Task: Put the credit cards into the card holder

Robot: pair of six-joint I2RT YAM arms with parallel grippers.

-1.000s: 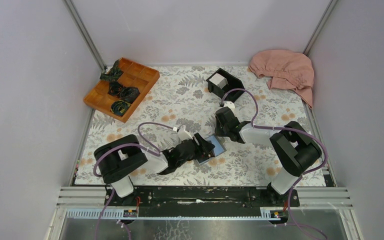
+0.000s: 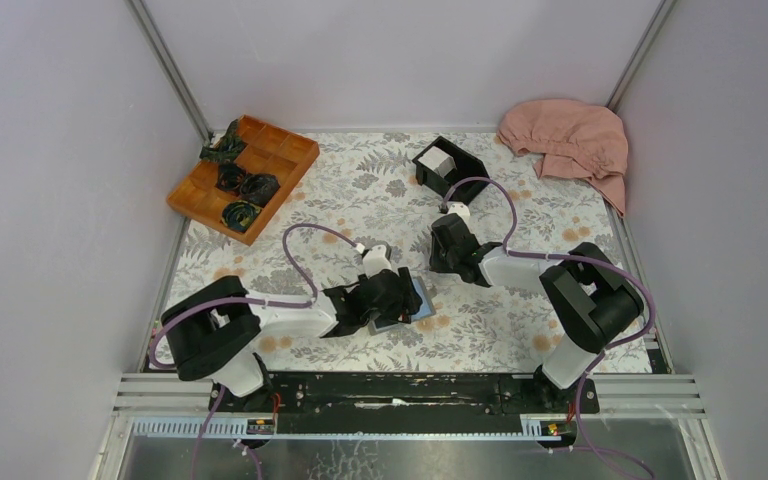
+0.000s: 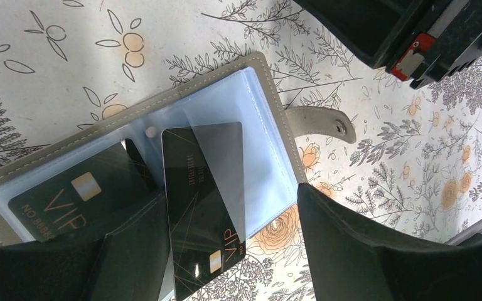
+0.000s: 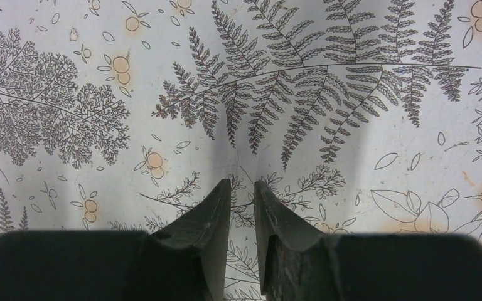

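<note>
In the left wrist view, the card holder lies open, with a grey-brown border, pale blue inside and a snap strap. One black VIP card lies flat in its left part. A second black card is partly under the right part's clear film, its lower end sticking out past the holder's edge. My left gripper is open over this card, one finger beside the card's left edge and the other at the holder's border. From above, the left fingers cover much of the holder. My right gripper is narrowly open and empty.
At the back stands a black box holding a white item. An orange compartment tray with dark bundles is at the back left, a pink cloth at the back right. The right arm hangs close to the holder's right side.
The right arm looks unmoved.
</note>
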